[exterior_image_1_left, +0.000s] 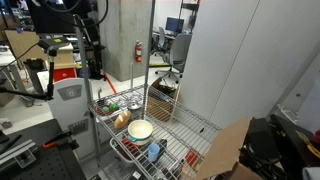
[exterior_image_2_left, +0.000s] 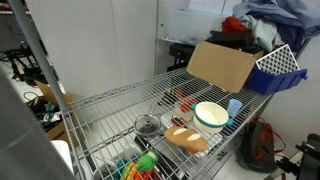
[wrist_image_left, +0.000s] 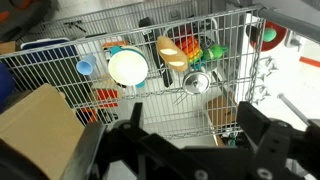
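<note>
My gripper stands open high above a wire rack (exterior_image_1_left: 184, 128), its dark fingers wide apart in the wrist view with nothing between them. On the rack sit a cream bowl (exterior_image_2_left: 211, 115), a brown bread-like item (exterior_image_2_left: 186, 139) beside it, and a blue cup (exterior_image_2_left: 234, 106). A silver pot with a clear lid (exterior_image_2_left: 148, 124) stands nearby. Several red, green and orange toy-like vegetables (wrist_image_left: 208, 50) lie grouped near the pot.
A cardboard box (exterior_image_2_left: 221, 66) occupies one end of the rack, with a blue-and-white crate (exterior_image_2_left: 277, 72) behind it. A red and black backpack (exterior_image_2_left: 262, 144) rests on the floor. Much of the rack's wall side is clear.
</note>
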